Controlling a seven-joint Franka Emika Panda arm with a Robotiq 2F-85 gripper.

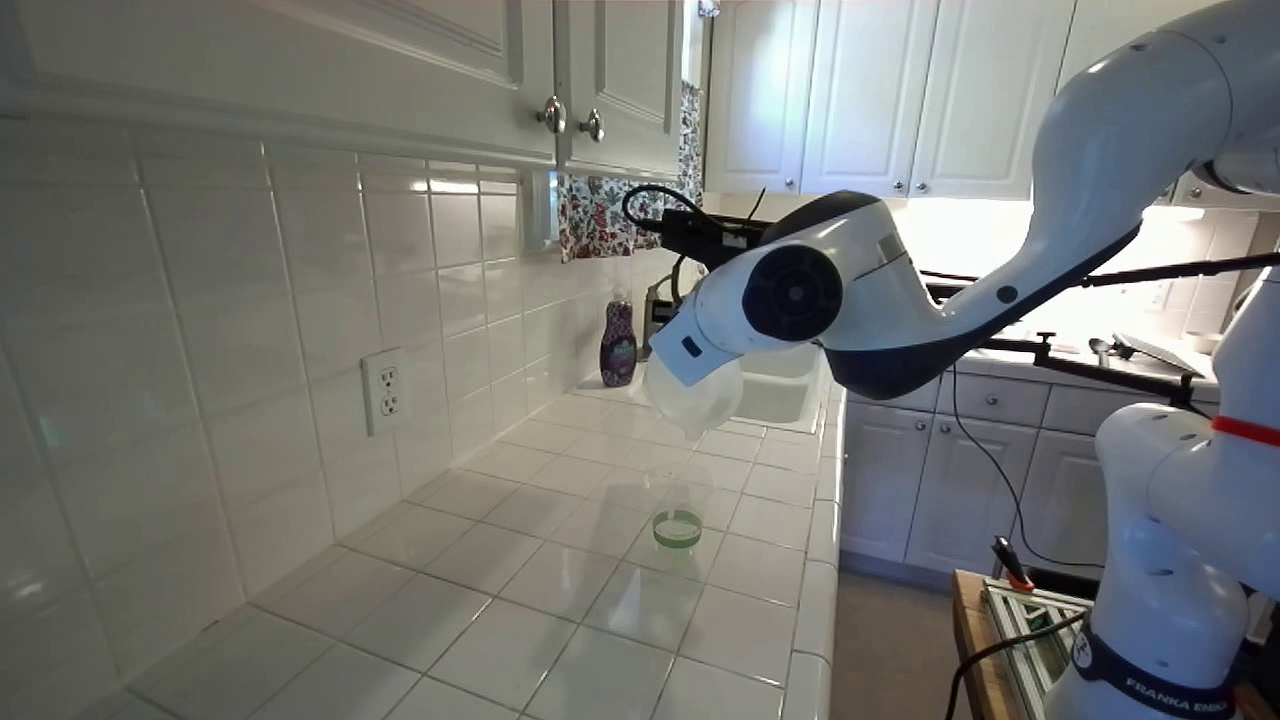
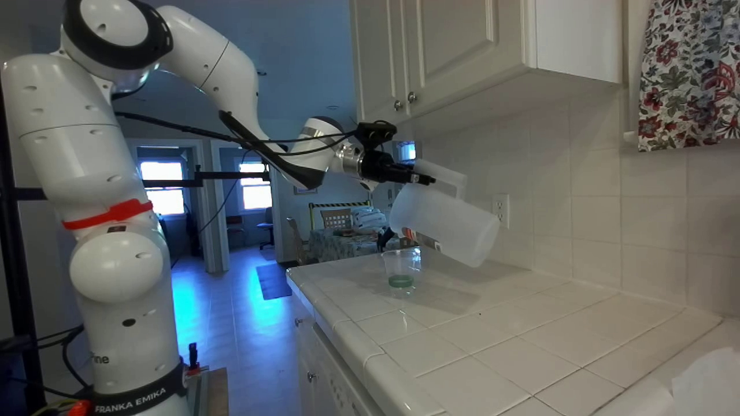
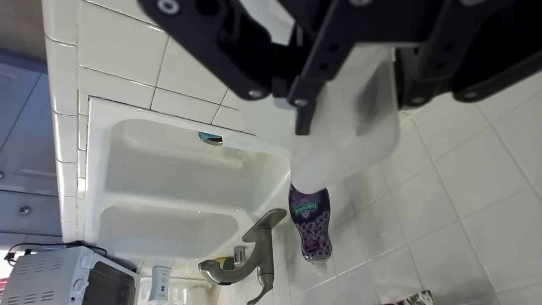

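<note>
A translucent white pitcher [image 2: 447, 223] hangs tilted above the counter, its mouth end toward the near side in exterior view 1. My gripper [image 2: 421, 179] is shut on the pitcher's handle [image 2: 444, 174]. Below the pitcher's mouth, a clear cup [image 2: 400, 263] stands upright on the tiles, apart from it; a green band shows near the cup's base. In exterior view 1 the cup [image 1: 678, 528] is faint apart from that green ring, and the arm hides my fingers. The wrist view has the pale pitcher [image 3: 345, 152] below the dark fingers [image 3: 305, 119].
Beyond the cup lies a white double sink [image 3: 172, 162] with a metal faucet [image 3: 261, 254]. A purple soap bottle [image 1: 618, 344] stands by the tiled wall. Upper cabinets [image 2: 458, 41] overhang the counter. Wide bare tiles [image 1: 480, 624] lie on the near side.
</note>
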